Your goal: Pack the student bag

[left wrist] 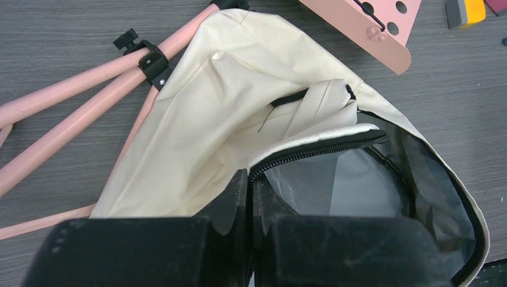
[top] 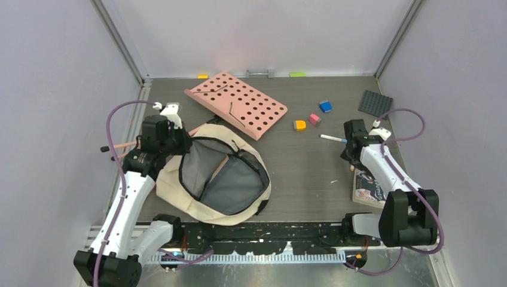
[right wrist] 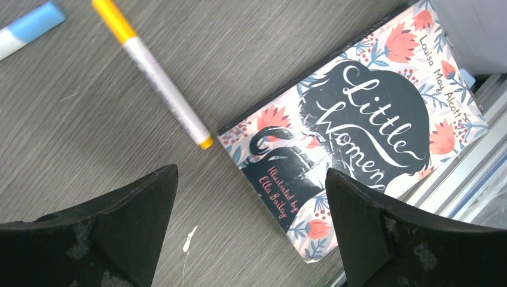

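Observation:
The cream bag (top: 173, 194) lies with its zipped mouth wide, showing a grey lining. My left gripper is shut on the bag's zipper edge (left wrist: 317, 146), which runs between its fingertips. In the right wrist view, my right gripper stands open above the table with nothing between its fingers. Ahead of it lie a "Little Women" book (right wrist: 365, 119) and a yellow-capped marker (right wrist: 161, 81), whose lower end is close to the book's corner. A blue-capped marker (top: 332, 138) rests farther left on the table.
Blue (top: 325, 106), pink (top: 315, 119) and yellow (top: 299, 125) blocks sit right of a pink perforated stand (top: 239, 101). A dark ribbed pad (top: 376, 103) lies at the back right. Between bag and book the table is mostly clear.

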